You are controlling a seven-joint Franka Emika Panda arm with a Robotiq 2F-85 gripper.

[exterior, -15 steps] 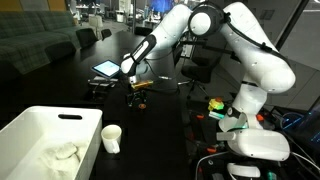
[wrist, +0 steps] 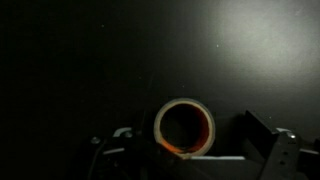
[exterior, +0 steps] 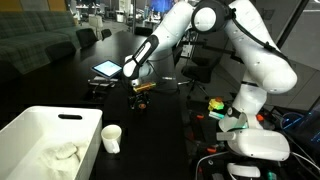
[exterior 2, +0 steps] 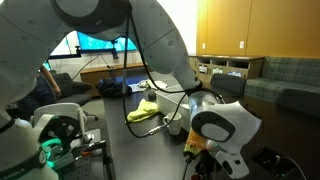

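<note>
A short round ring (wrist: 184,102), brownish at its rim with orange inside, stands on the dark table with its hollow end facing up at the wrist camera. My gripper is open, one dark finger on each side of the ring, with gaps visible between. In exterior view 1 the gripper (exterior: 139,102) is low over the table, around the small dark reddish ring (exterior: 142,106) that it partly hides. Exterior view 2 has the arm's white wrist (exterior 2: 225,128) in front, and the fingertips there are mostly hidden near the bottom edge.
A white mug (exterior: 111,138) stands between the gripper and a white bin (exterior: 90,122) holding a pale cloth (exterior: 65,157). A tablet-like panel (exterior: 107,69) lies behind the arm. The dark table to the right of the mug is mostly clear.
Over the last second my gripper has come down slightly and now sits around the small ring, covering more of it. The mug and bin have not moved.
</note>
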